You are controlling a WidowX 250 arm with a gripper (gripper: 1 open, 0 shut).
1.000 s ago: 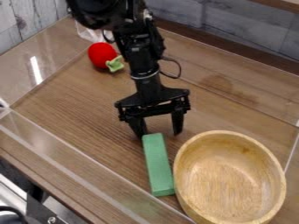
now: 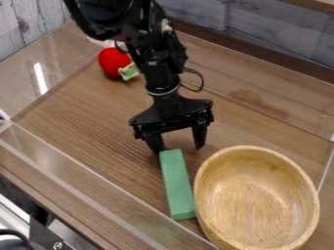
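My black gripper (image 2: pixel 173 139) reaches down over the middle of the wooden table, its two dark fingers set apart at the upper end of a green block (image 2: pixel 177 184). The block lies lengthwise on the table, beside the left of a large cream bowl (image 2: pixel 257 200). The fingers look open, with the block's end just below and in front of them; whether they touch it I cannot tell.
A red tomato-like object (image 2: pixel 112 61) with a green item (image 2: pixel 128 71) beside it sits at the back left. The wooden table (image 2: pixel 72 127) is clear on the left and at the back right. A white object behind the red one is partly hidden.
The gripper and arm have shifted very slightly. The block and bowl have not moved.
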